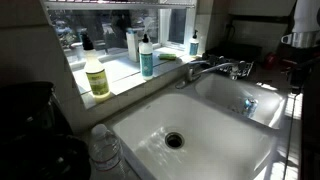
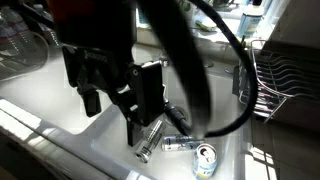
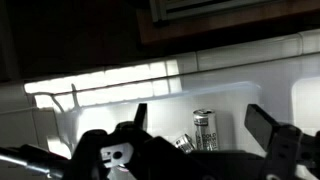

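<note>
My gripper is open in the wrist view, its two dark fingers wide apart with nothing held between them. Beyond them in the white sink basin lie a silver can (image 3: 205, 130) and another shiny item (image 3: 184, 143). Exterior view 2 shows a blue and white can (image 2: 205, 160) standing in the basin, with two silvery cylinders (image 2: 150, 140) lying near it. The gripper (image 2: 113, 115) hangs above and toward the camera there, apart from these items. At the right edge of exterior view 1, the arm (image 1: 302, 38) is only partly visible.
A double white sink (image 1: 160, 120) has a faucet (image 1: 215, 67) behind it. Several bottles, including a yellow one (image 1: 95, 72), stand on the sill. An empty wire dish rack (image 2: 285, 75) sits right of the sink. The nearer basin in exterior view 1 looks empty.
</note>
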